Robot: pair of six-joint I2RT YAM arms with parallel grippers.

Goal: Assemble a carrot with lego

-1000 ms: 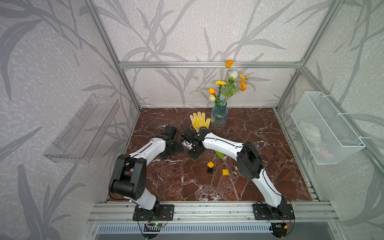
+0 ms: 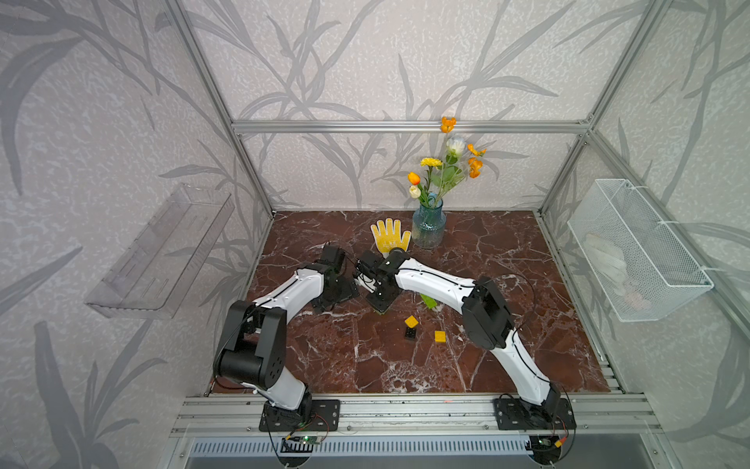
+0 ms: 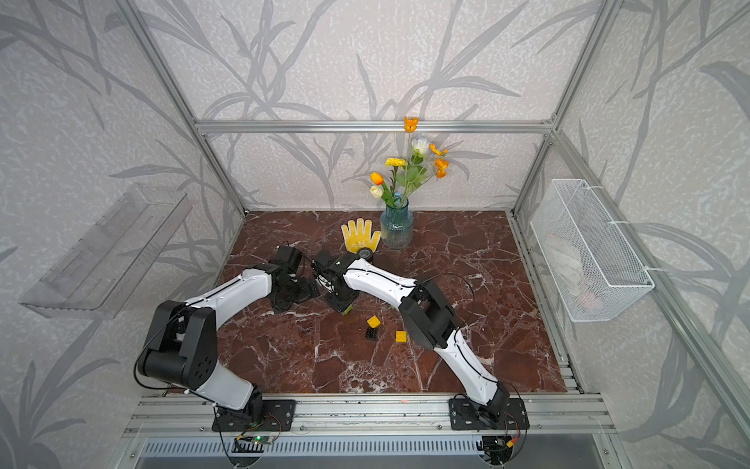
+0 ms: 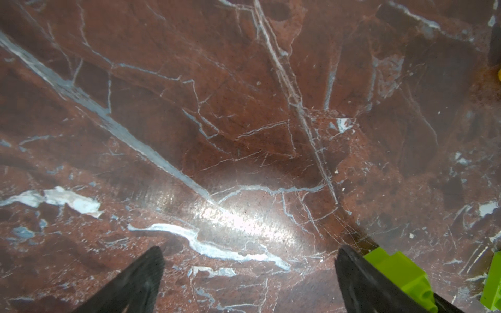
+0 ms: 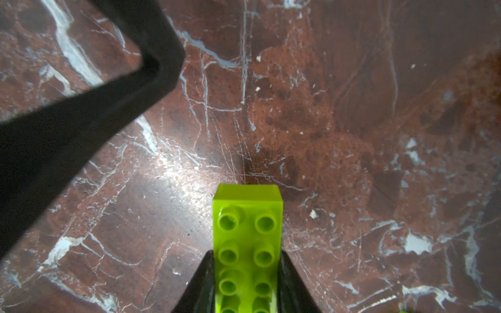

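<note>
In the right wrist view, my right gripper is shut on a long lime-green brick (image 5: 246, 245), its studs facing the camera. The same brick (image 4: 401, 274) shows at the lower right of the left wrist view. My left gripper stands open over bare marble, nothing between its fingers, just left of the right one. A second green piece (image 2: 429, 301) lies partly under the right forearm. Nearer the front are a yellow brick (image 2: 411, 321) touching a black brick (image 2: 410, 333), and another yellow brick (image 2: 440, 337) to their right.
A yellow glove-shaped item (image 2: 390, 237) and a blue glass vase (image 2: 429, 224) with flowers stand at the back. A clear bin (image 2: 165, 254) hangs left, a white mesh basket (image 2: 636, 254) right. The front left and far right of the table are clear.
</note>
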